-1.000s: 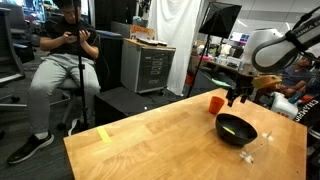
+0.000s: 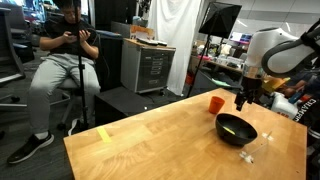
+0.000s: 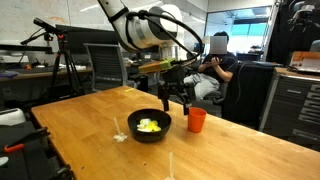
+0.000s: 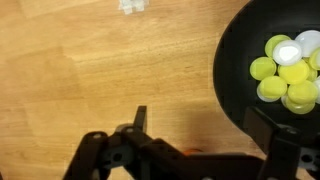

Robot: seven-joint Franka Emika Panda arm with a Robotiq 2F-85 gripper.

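Note:
My gripper (image 3: pixel 176 105) hangs above the table with its fingers spread and nothing between them. A black bowl (image 3: pixel 150 135) stands just below and to one side of it; in the wrist view the bowl (image 4: pixel 232 75) fills the right edge. Inside lie several yellow-green round pieces (image 4: pixel 272 87) and white ones (image 4: pixel 288 52), like bottle caps. Beside the bowl stands an orange cup (image 3: pixel 196 121). Only a sliver of that cup (image 4: pixel 192 151) shows in the wrist view, the rest hidden behind the gripper.
Small white items (image 3: pixel 120 133) lie on the wooden table (image 2: pixel 150 145) near the bowl. A wide stretch of tabletop is bare. Beyond the table edge, a seated person (image 2: pixel 68 60) and a drawer cabinet (image 2: pixel 146 66) are visible.
In exterior view 1 my gripper has shifted a little to the right and slightly lower. Bowl and cup stay in place.

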